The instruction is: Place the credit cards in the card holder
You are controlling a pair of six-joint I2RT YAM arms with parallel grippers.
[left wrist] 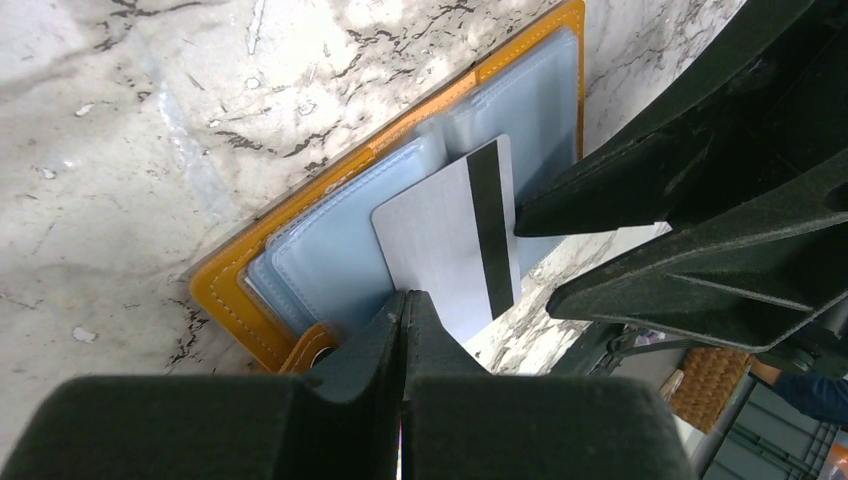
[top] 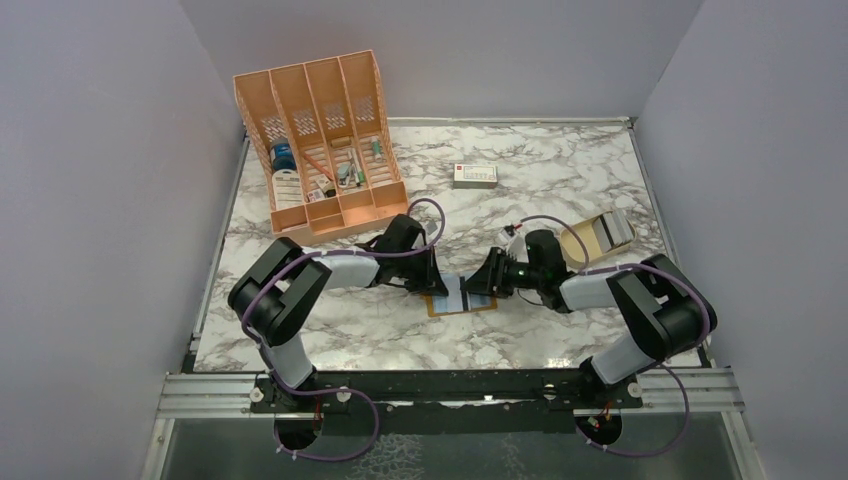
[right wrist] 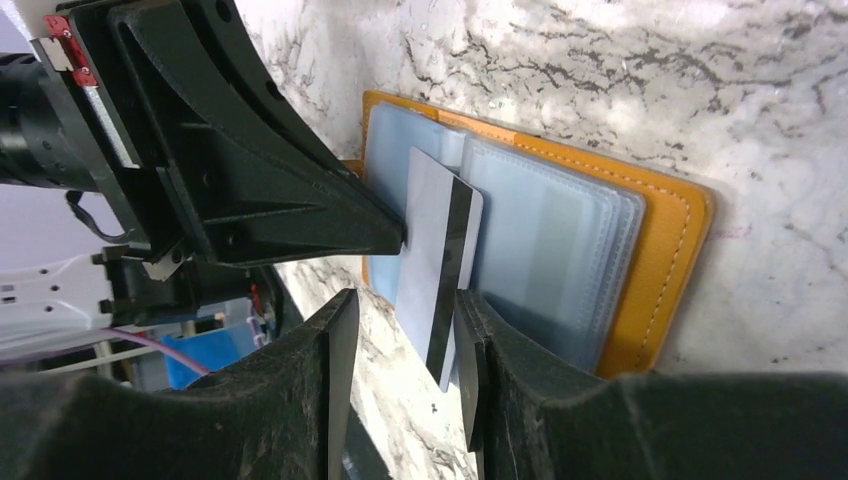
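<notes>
The card holder [top: 448, 309] lies open near the table's middle, with a tan border and pale blue clear sleeves. On the sleeves is a grey-white card with a black stripe, seen also as the card [right wrist: 424, 225] in the right wrist view. Whether any edge sits inside a sleeve, I cannot tell. My left gripper is shut, its tips against the card's face, nothing visible between them. From the opposite side, my right gripper stands open at the card's edge, fingers apart.
Behind my right arm, an open tan box [top: 571, 246] contains several cards. A small white box [top: 475, 176] stands at the back, and a peach plastic organizer [top: 361, 212] at back left. Bare marble [top: 540, 340] is free in front.
</notes>
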